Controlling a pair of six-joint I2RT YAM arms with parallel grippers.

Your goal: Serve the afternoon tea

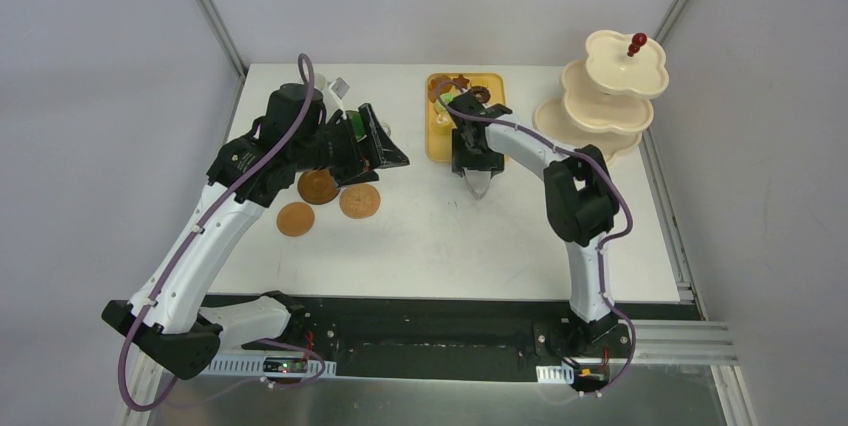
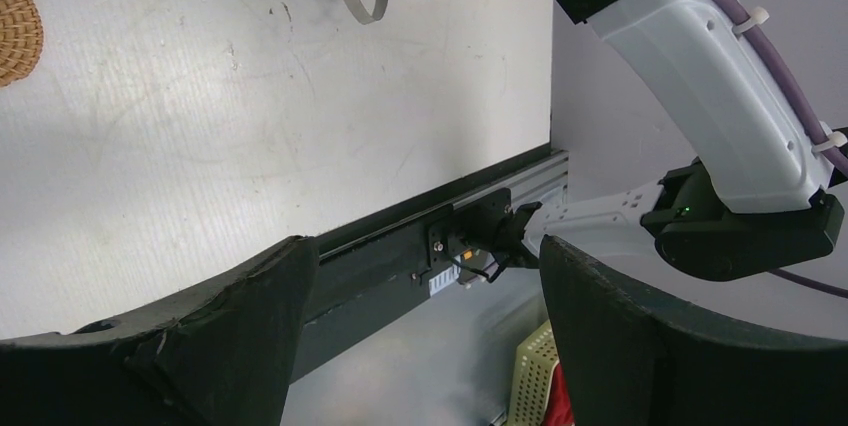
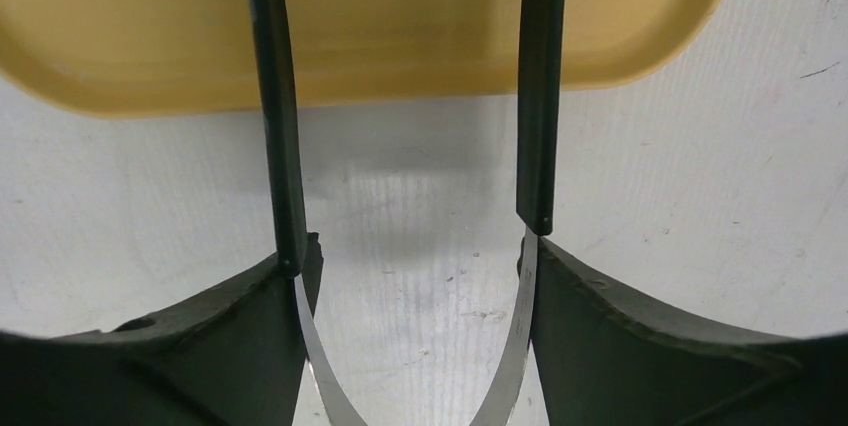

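Kitchen tongs, a bent steel strip [image 1: 478, 186] with long black arms [image 3: 540, 96], are held in my right gripper. Its part-open fingers press on the tongs from both sides, and the tongs' arms stand apart with nothing between them. They hang over the front rim of the yellow tray [image 1: 437, 151]. A dark ring-shaped treat [image 1: 481, 95], a star-shaped one [image 1: 461, 82] and others lie toward the tray's back; my right arm hides part of it. Open and empty, my left gripper hovers over the table's left side. A three-tiered cream stand [image 1: 606, 106] looks bare.
Round woven coasters [image 1: 295, 219] and a brown round dish [image 1: 318, 186] lie below the left arm, which covers items behind it, including something green [image 1: 357, 125]. The table's front middle is clear between the arms.
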